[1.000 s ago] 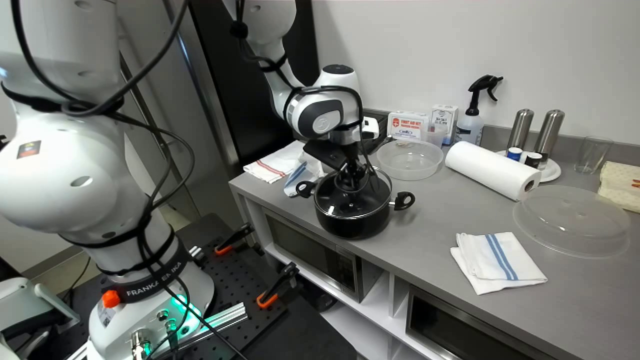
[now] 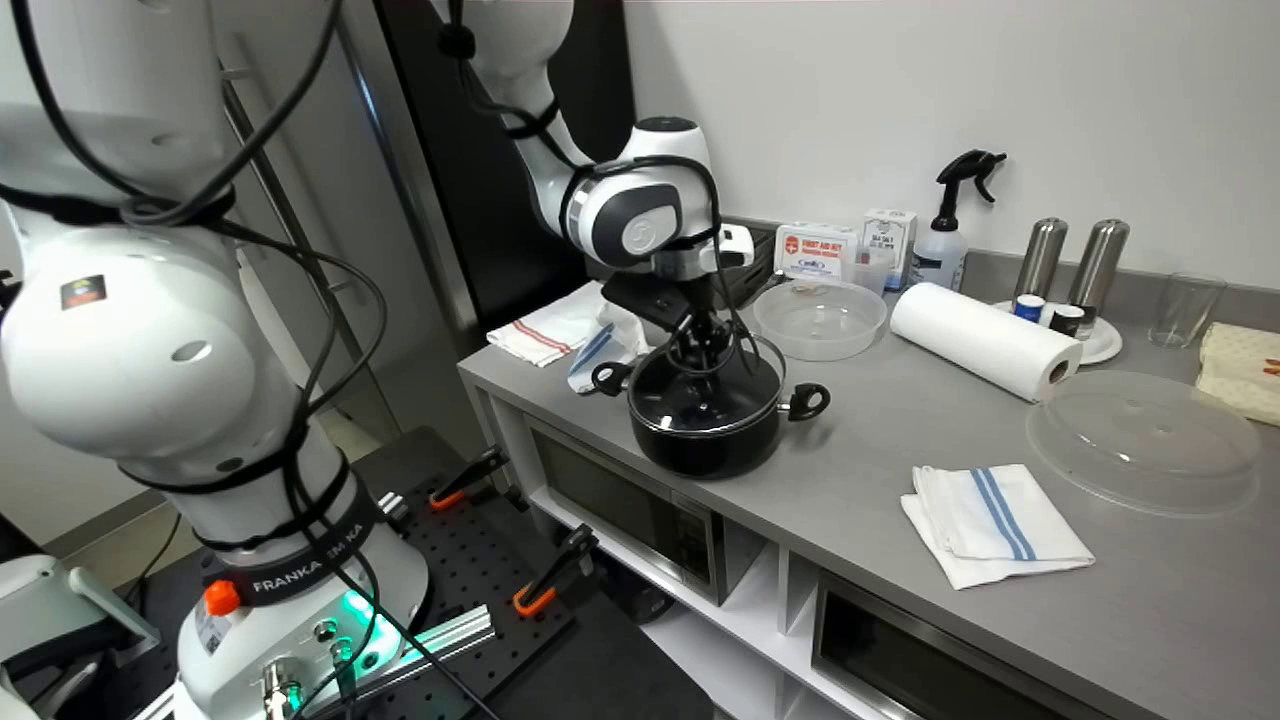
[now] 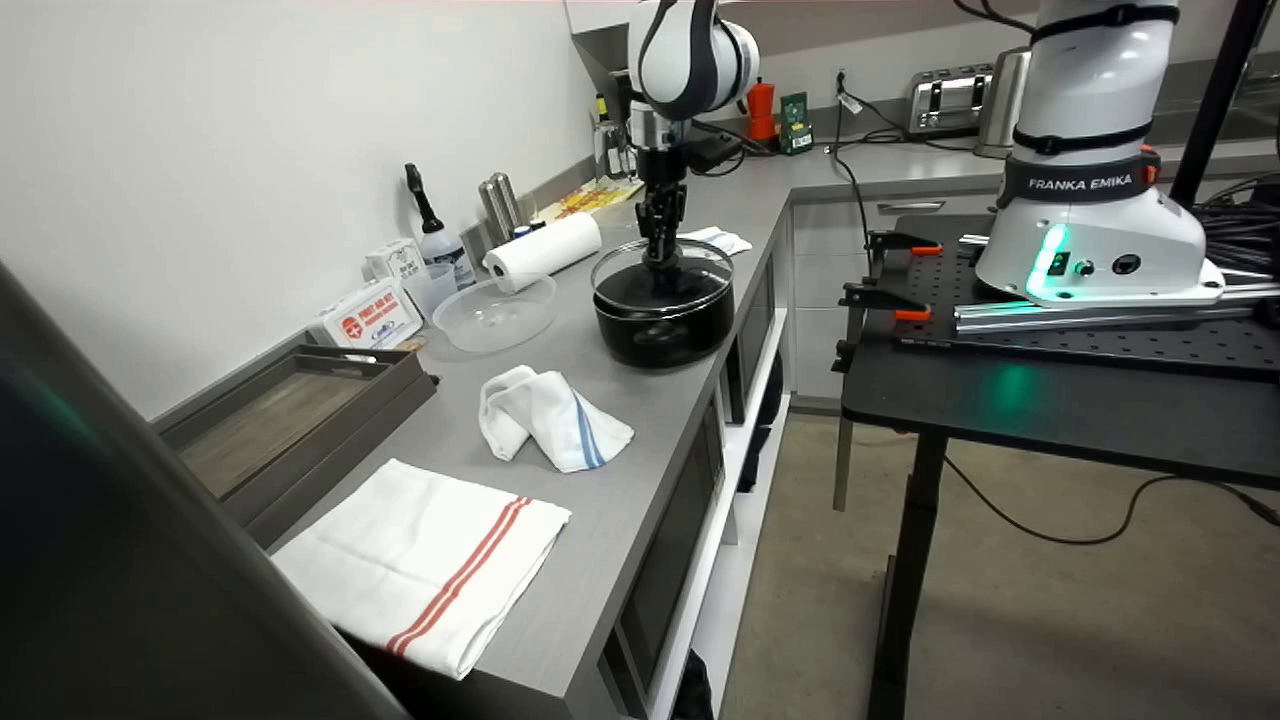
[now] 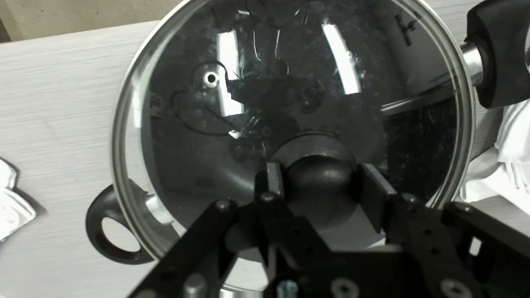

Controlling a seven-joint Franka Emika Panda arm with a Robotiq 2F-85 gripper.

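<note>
A black two-handled pot stands near the counter's front edge, with a clear glass lid over its top. Whether the lid's rim touches the pot all round I cannot tell. The lid's round black knob sits between the two fingers of my gripper, which is shut on it from both sides. In exterior view 2 the gripper points straight down at the lid's middle. Part of the knob and the near side of the lid are hidden behind the fingers in the wrist view.
A blue-striped towel lies crumpled beside the pot, and a red-striped one nearer the counter's end. Behind stand a clear plastic bowl and a paper towel roll. Right of the pot the counter is bare up to a folded towel.
My arm and hand have risen slightly and shifted a little to the left in exterior view 1. The pot has stayed in place, and no clear shift of the lid shows.
</note>
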